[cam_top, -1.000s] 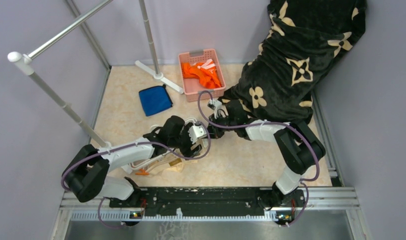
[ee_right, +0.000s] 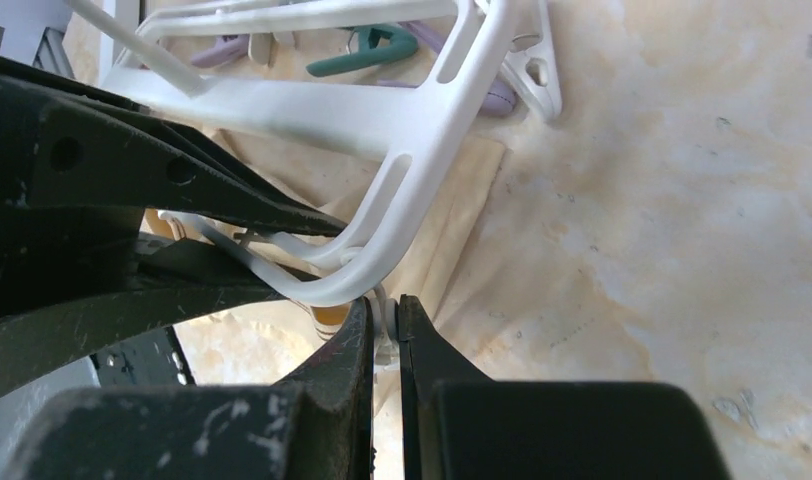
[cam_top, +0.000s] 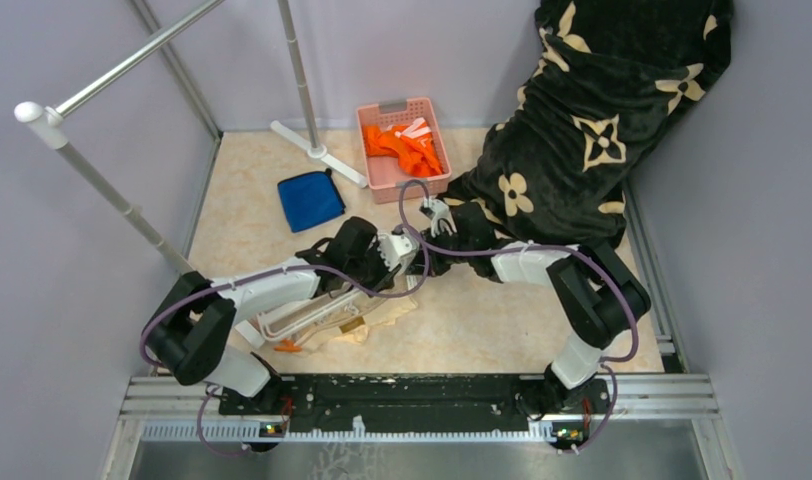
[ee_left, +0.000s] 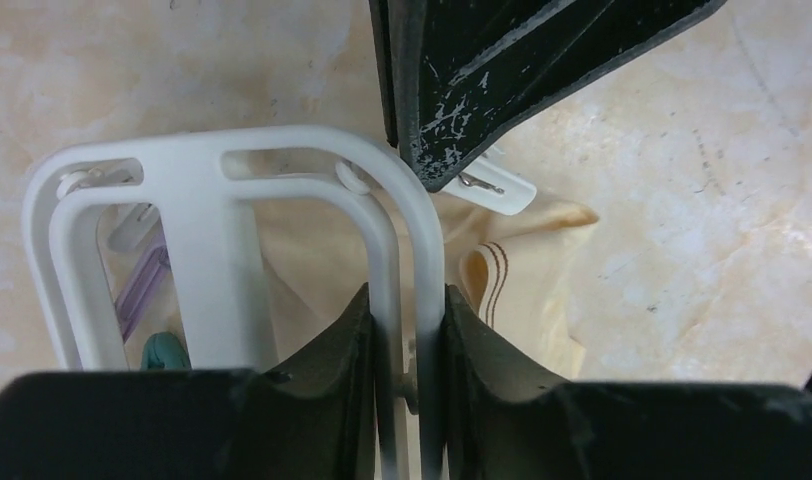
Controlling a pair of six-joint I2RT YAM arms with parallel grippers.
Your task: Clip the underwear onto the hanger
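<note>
The white plastic hanger (ee_left: 207,230) lies flat over the beige underwear (ee_right: 462,215), whose striped waistband (ee_left: 497,285) folds up beside the frame. My left gripper is shut on the hanger's side rails near a corner. Past that corner, my right gripper is shut on a white clip (ee_left: 502,190); the clip sits just outside the frame, above the cloth. Whether fabric lies in the clip's mouth cannot be made out. From above, the arms hide most of this corner, and the underwear (cam_top: 392,308) shows only below the left arm.
Purple and teal clips (ee_right: 367,50) hang inside the hanger. Behind are a blue folded cloth (cam_top: 311,201) and a pink basket (cam_top: 387,190) with orange fabric. A metal rack (cam_top: 137,65) stands left, a dark blanket (cam_top: 582,130) right. The front right floor is clear.
My left gripper and forearm have shifted away from the front edge and slightly right, close up to the right gripper. The right arm has barely moved.
</note>
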